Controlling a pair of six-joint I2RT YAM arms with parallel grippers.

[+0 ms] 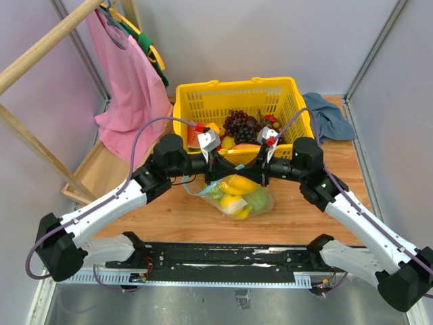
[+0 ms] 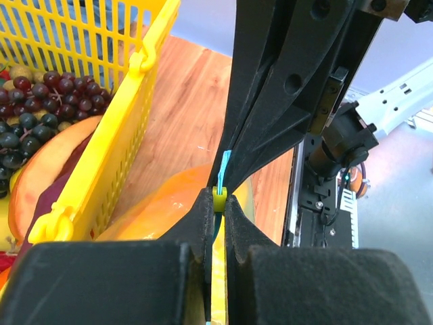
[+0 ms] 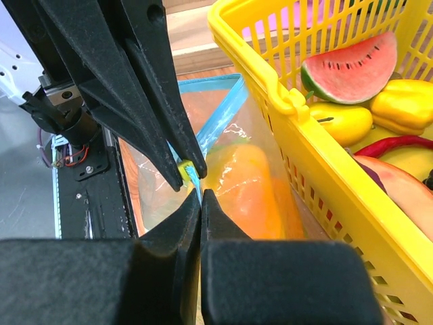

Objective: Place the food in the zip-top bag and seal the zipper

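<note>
The clear zip top bag [image 1: 240, 203], holding yellow and green food, sits on the wooden table in front of the yellow basket. Its blue zipper strip [image 3: 226, 112] runs up to both grippers, which meet above it. My left gripper is shut on the small yellow zipper slider [image 2: 220, 198]. Close beside it, my right gripper is shut, with the thin blue strip at its tips. The bag's contents show orange and yellow through the film in the right wrist view.
The yellow basket [image 1: 193, 101] with fruit and vegetables stands directly behind the grippers. A pink garment [image 1: 125, 88] hangs at left; a blue-grey cloth [image 1: 325, 118] lies at back right. Bare table shows at front and right.
</note>
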